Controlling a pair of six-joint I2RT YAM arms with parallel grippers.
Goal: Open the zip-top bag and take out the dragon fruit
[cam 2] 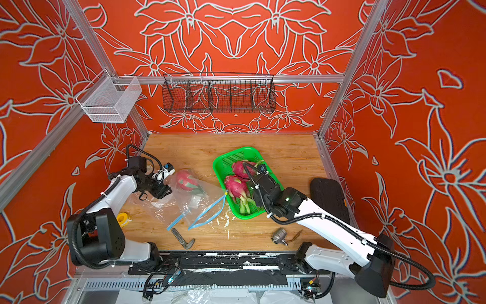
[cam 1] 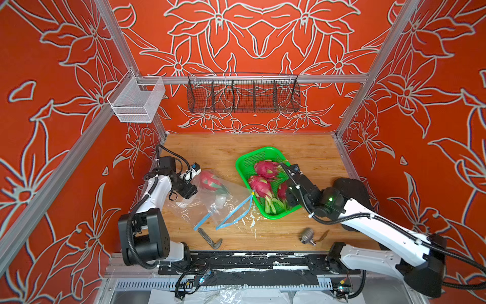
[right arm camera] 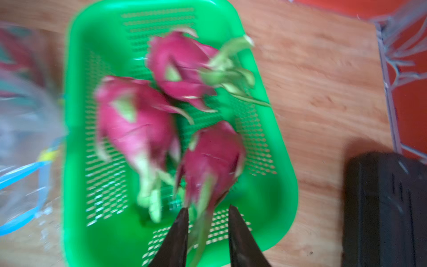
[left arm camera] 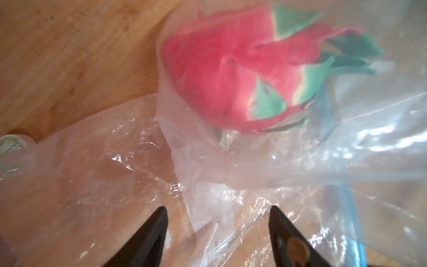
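Note:
A clear zip top bag [cam 1: 215, 203] with a blue zip edge lies on the left of the table, one dragon fruit [left arm camera: 231, 66] inside. My left gripper is open above the bag's film, its fingertips apart. In the green basket [right arm camera: 271, 146] lie three dragon fruits: one upper [right arm camera: 180, 66], one left [right arm camera: 133, 111] and one lower [right arm camera: 215, 155]. My right gripper is open over that lower fruit's leafy end, with a leaf showing between the separated fingers.
A grey-handled tool [cam 1: 209, 239] and a metal fitting [cam 1: 306, 235] lie near the front edge. A black pad [cam 2: 329, 200] is at the right. Yellow tape [cam 2: 123, 219] sits at the left. The back of the table is clear.

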